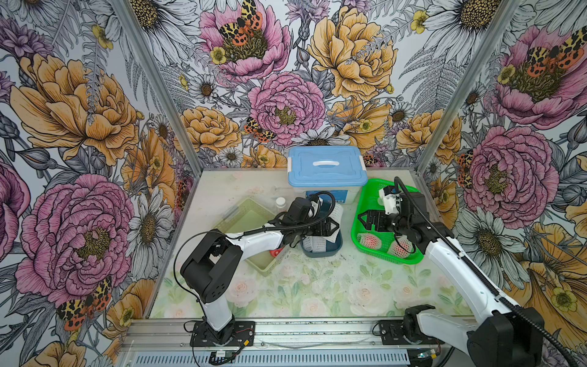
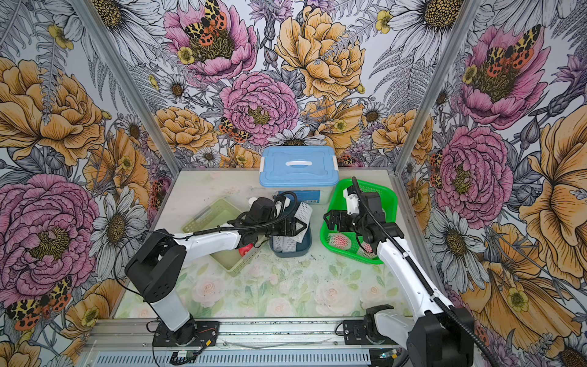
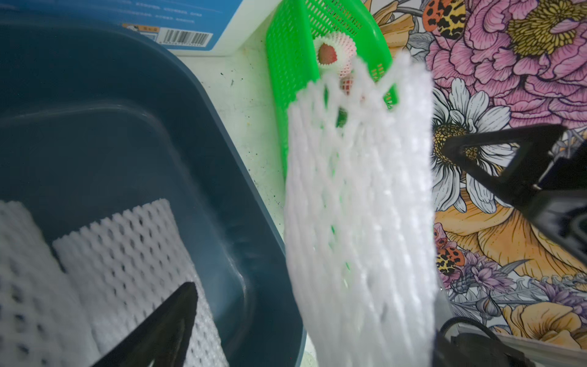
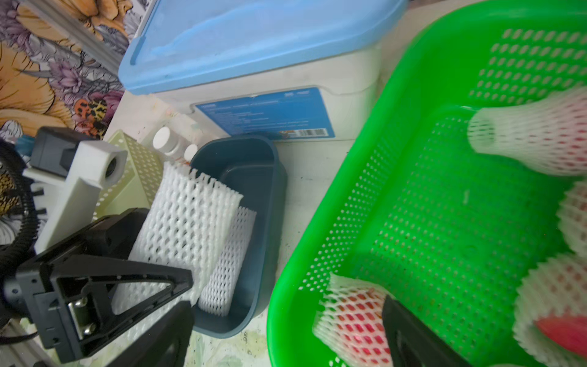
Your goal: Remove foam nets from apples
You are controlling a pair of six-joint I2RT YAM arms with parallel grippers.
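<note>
My left gripper [image 1: 324, 226] is over the dark blue bin [image 4: 269, 202], part open, with a white foam net [image 3: 360, 214] hanging between or beside its fingers; whether it grips the net I cannot tell. More empty nets [image 3: 128, 269] lie in that bin. My right gripper [image 2: 333, 220] stands open over the green basket [image 4: 379, 159], above the near-left netted apple [image 4: 357, 318]. More netted apples [image 4: 532, 128] lie to the right and back of the basket.
A lidded box [image 1: 327, 168] stands behind the bins. The pale olive basket [image 2: 208, 220] with a red apple [image 2: 245, 249] is at left, small white bottles [image 4: 168, 142] behind it. The near tabletop is clear.
</note>
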